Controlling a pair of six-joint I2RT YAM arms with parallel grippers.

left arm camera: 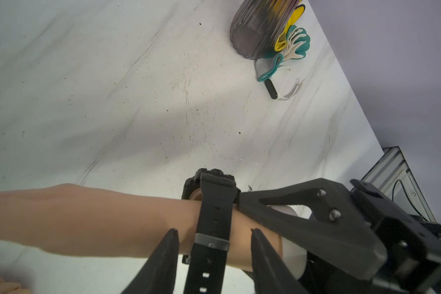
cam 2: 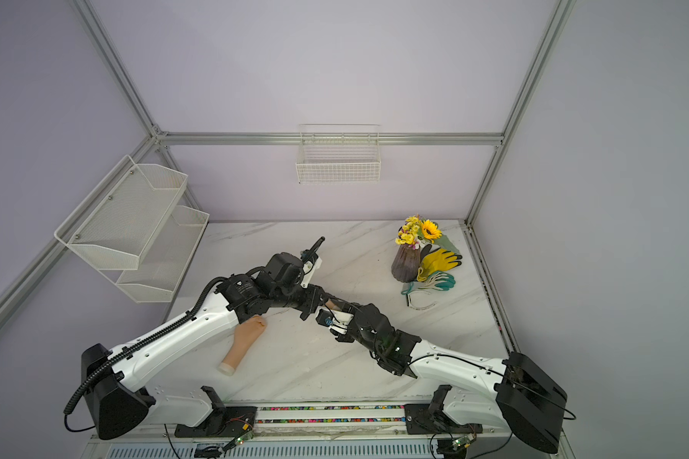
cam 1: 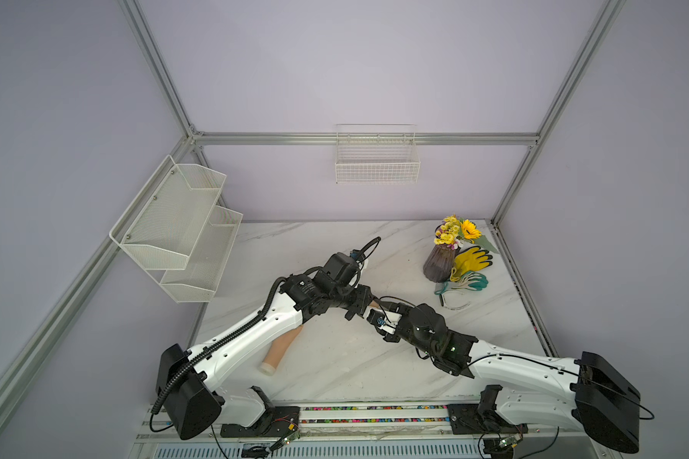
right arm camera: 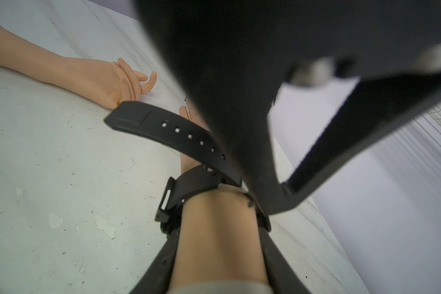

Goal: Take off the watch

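A mannequin forearm (left arm camera: 107, 218) with a black watch strap (left arm camera: 214, 210) around its wrist spans the bottom of the left wrist view. The strap's loose, holed tail (right arm camera: 176, 128) sticks out in the right wrist view. My left gripper is over the wrist, fingers apart on either side of the strap, part open. My right gripper is shut on the forearm below the watch; in the top views it sits just right of the left gripper (cam 1: 363, 302).
A second mannequin arm (cam 1: 283, 348) lies left on the table. At back right are a flower vase (cam 1: 438, 262), gloves (cam 1: 467, 264) and a white band (left arm camera: 288, 94). Mesh shelves (cam 1: 180, 229) hang on the left wall.
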